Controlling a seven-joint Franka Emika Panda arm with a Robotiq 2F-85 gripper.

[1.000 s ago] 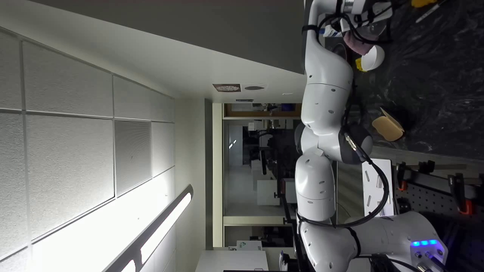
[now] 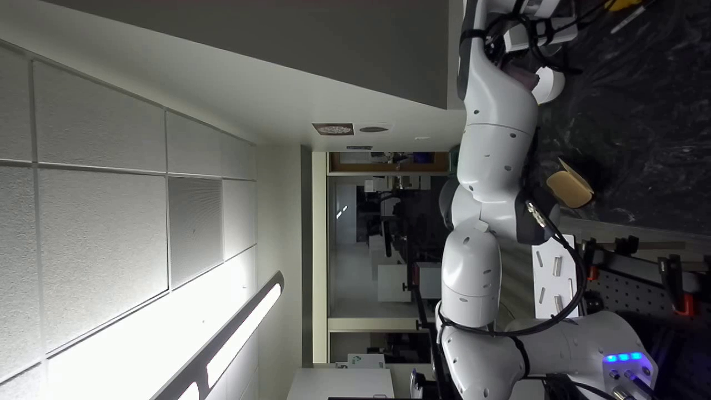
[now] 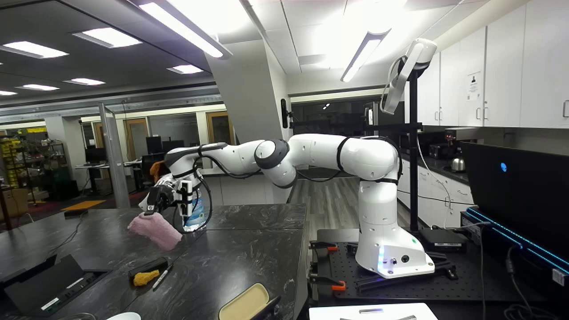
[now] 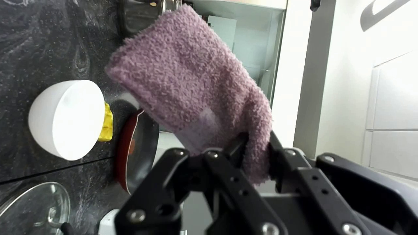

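A fuzzy pink cloth (image 4: 188,70) is pinched in my gripper, which is shut on one end of it. The rest of the cloth sticks out past the fingers in the wrist view. In exterior view 2 the same cloth (image 3: 155,230) hangs above the dark table, with the gripper (image 3: 152,210) at its upper left end. From exterior view 1 only a bit of the cloth (image 2: 523,76) shows behind the arm, near a white bowl (image 2: 549,85); the fingers are hidden there.
In the wrist view stand a white bowl (image 4: 74,119), a yellow item (image 4: 106,124), a red pan (image 4: 126,150) and a glass lid (image 4: 37,209). A blue-labelled bottle (image 3: 195,213) stands behind the gripper. An open tan case (image 3: 244,304) lies near the table's front; bare table (image 3: 229,261) lies behind it.
In exterior view 1 the arm has shifted right, toward the table side of the picture, and now covers the yellow item and more of the cloth. The cloth stays in the gripper.
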